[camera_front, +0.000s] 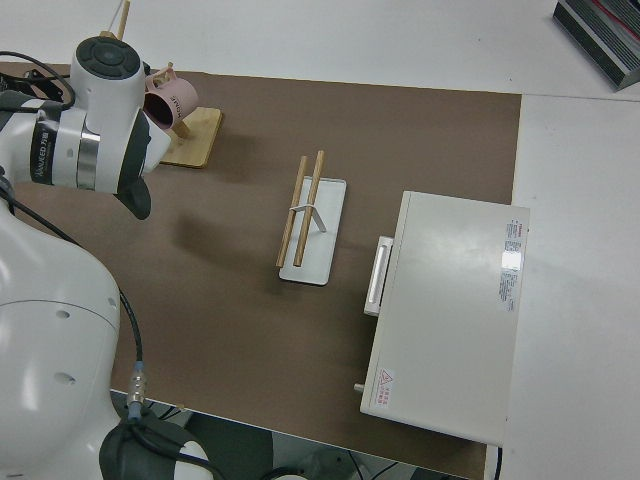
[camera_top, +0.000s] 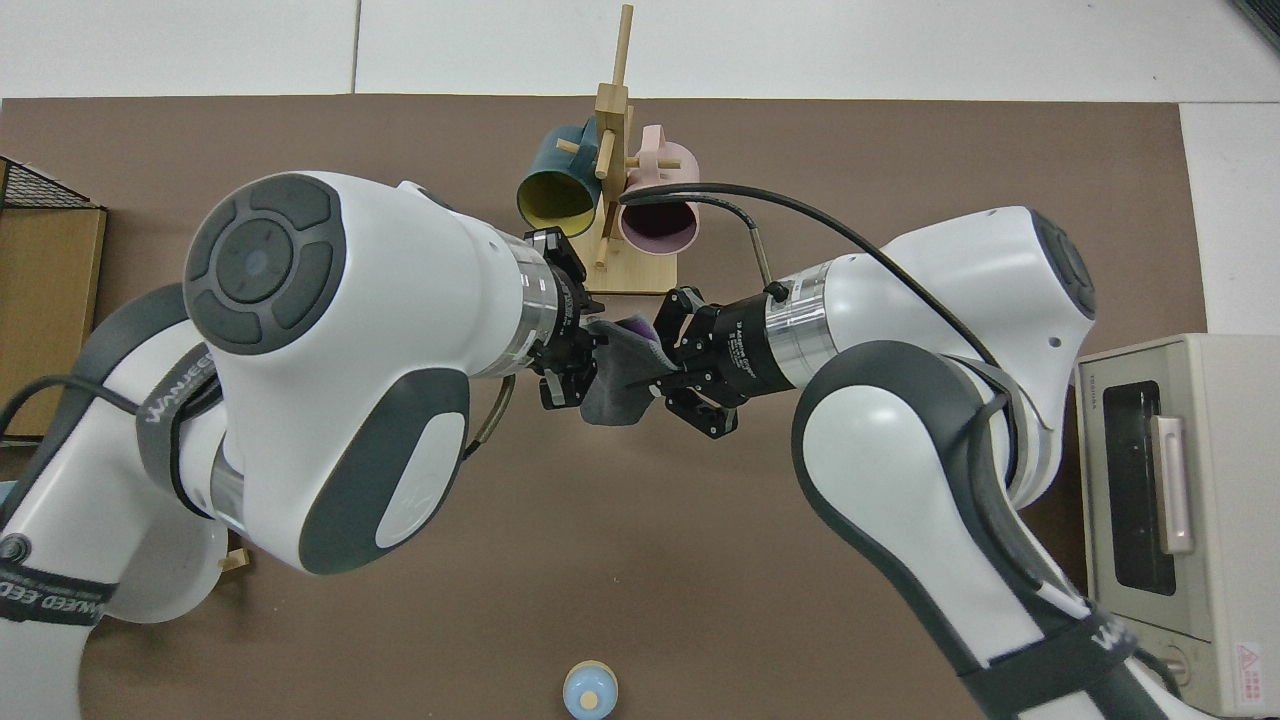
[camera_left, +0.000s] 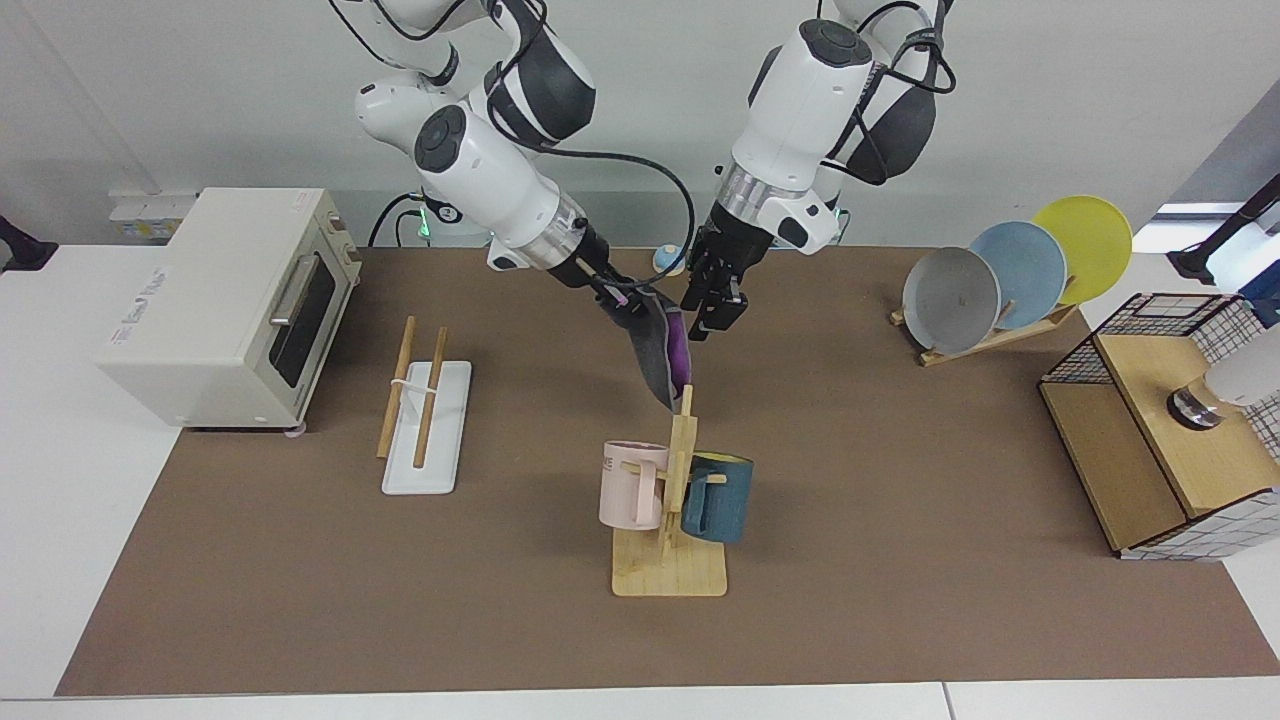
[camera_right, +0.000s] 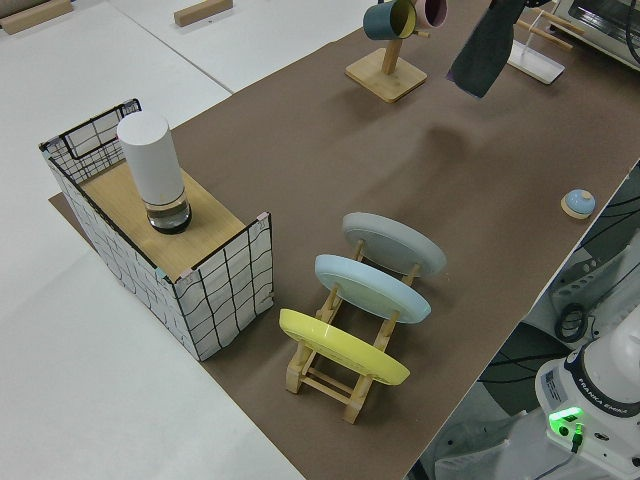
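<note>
A grey cloth with purple lining (camera_top: 626, 374) hangs between the two grippers in the top view; in the left view (camera_left: 660, 348) it reaches down close to the mug rack. My right gripper (camera_top: 693, 366) is at its right side, seemingly on the cloth, and my left gripper (camera_top: 573, 360) is at its left side; the fingertips are largely hidden, so whether the grippers are open or shut is unclear. Behind them a wooden rack (camera_top: 642, 270) holds a teal mug (camera_top: 552, 180) and a pink mug (camera_top: 657, 216).
A white oven (camera_left: 204, 312) stands on one side, beside a white stand with wooden sticks (camera_left: 408, 468). A plate rack with grey (camera_left: 951, 300), blue and yellow plates and a wire-walled shelf (camera_left: 1152, 504) stand on the other. The mat's middle is clear apart from a small blue round object (camera_top: 590, 691).
</note>
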